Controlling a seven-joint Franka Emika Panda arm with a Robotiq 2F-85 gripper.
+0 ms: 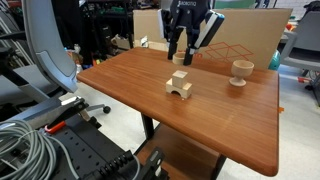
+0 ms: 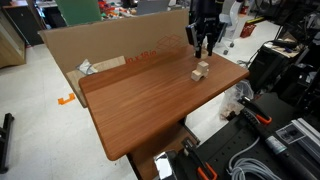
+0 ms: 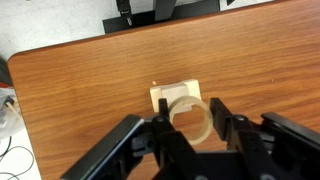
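Observation:
My gripper [image 1: 181,58] is shut on a pale round wooden cup, whose rim [image 3: 190,122] shows as a ring between the fingers in the wrist view. It hangs above a small stack on the wooden table. The stack has a pale arch-shaped block [image 1: 179,90] at the bottom and a smaller pale block [image 1: 179,77] on top. From the wrist, part of the pale stack [image 3: 177,90] shows just beyond the cup, which covers the rest. In exterior view 2 the gripper [image 2: 203,52] is over the stacked blocks [image 2: 197,75], and the cup is hard to make out.
A wooden goblet [image 1: 241,70] stands upright on the table to the right of the stack, near the back edge. Cardboard panels [image 2: 150,42] line the back of the table. Much of the tabletop [image 2: 140,105] is bare.

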